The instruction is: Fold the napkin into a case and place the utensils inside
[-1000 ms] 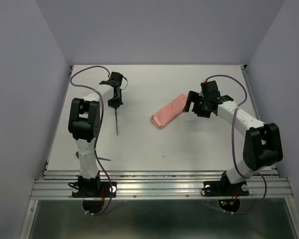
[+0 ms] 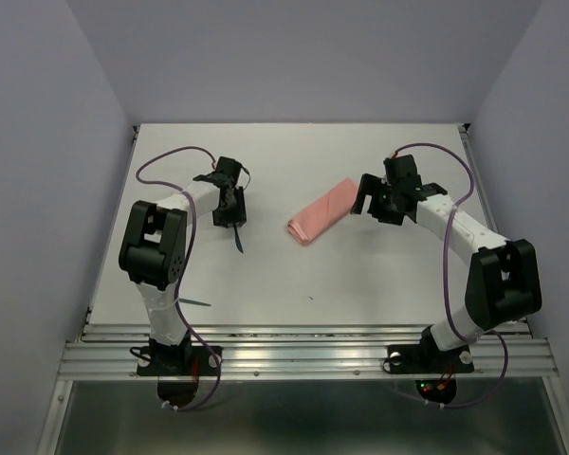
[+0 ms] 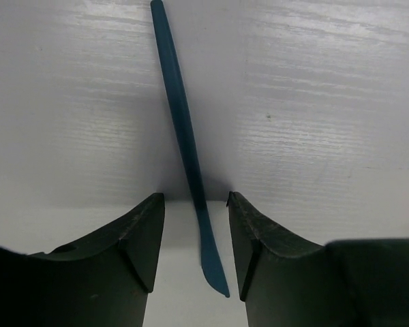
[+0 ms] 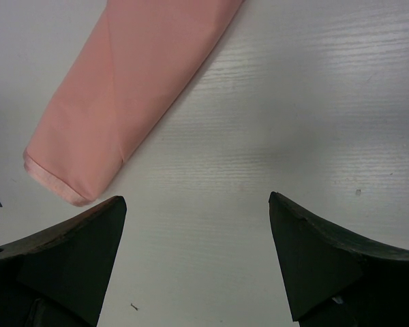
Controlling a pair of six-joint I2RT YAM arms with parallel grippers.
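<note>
A dark teal knife (image 3: 180,112) lies on the white table under my left gripper, whose fingers are part open on either side of it, low over the surface. In the top view that gripper is at the left-middle, over the knife (image 2: 238,243). The pink napkin (image 2: 321,211), folded into a narrow strip, lies diagonally at the centre, also seen in the right wrist view. My right gripper stands open right beside the napkin's upper end, nothing between its fingers.
Another thin utensil (image 2: 195,303) lies near the front-left edge of the table (image 2: 294,294), partly hidden by the left arm. The front middle and back middle of the table are clear.
My left gripper has moved toward the table's front and now sits over the knife. The knife has shifted and tilted slightly to the right since about a second ago. The right arm is nearly unchanged.
</note>
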